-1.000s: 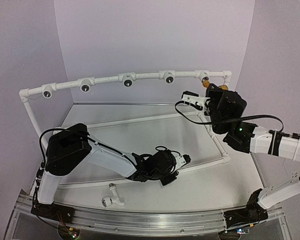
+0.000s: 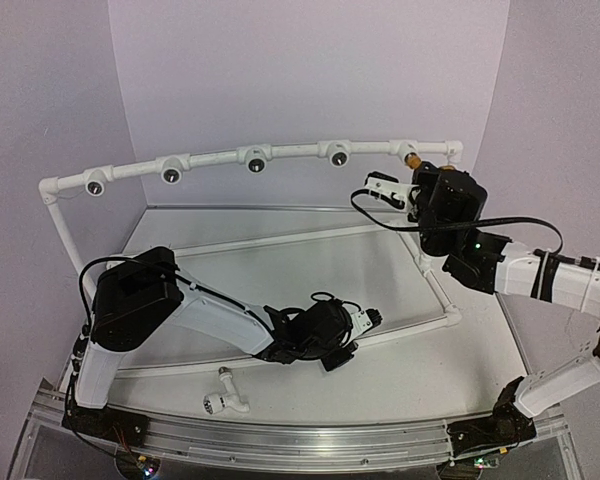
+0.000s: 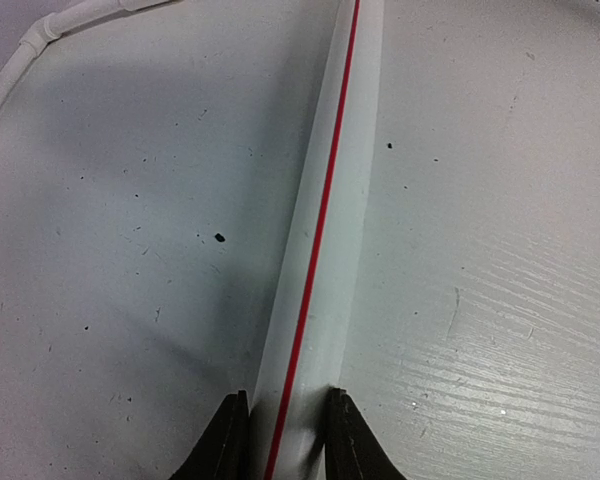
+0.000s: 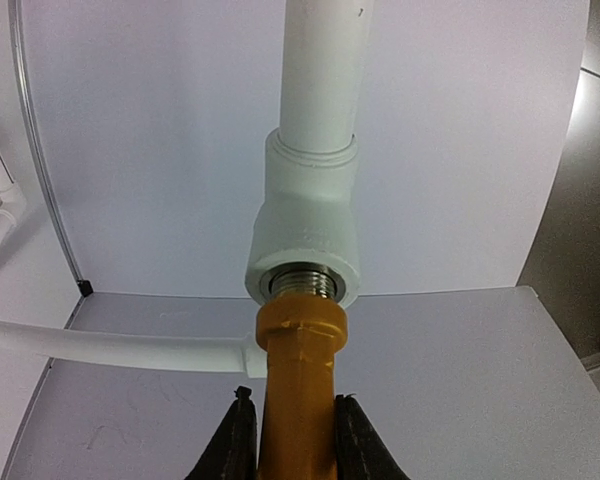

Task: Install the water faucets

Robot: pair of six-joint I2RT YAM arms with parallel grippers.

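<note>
An orange-yellow faucet is held by my right gripper, its collar at the threaded socket of a white tee fitting on the upper rail; in the top view this is the rightmost tee. Some thread shows between collar and socket. My left gripper is shut on a white pipe with a red stripe, low on the frame in the top view. Several other tees along the upper rail show open sockets.
A white fitting lies on the board below the lower frame pipe. Metal edging runs along the front. The board's right front is clear.
My right gripper and wrist have shifted slightly upward in the top view, with the faucet. The left arm has not moved.
</note>
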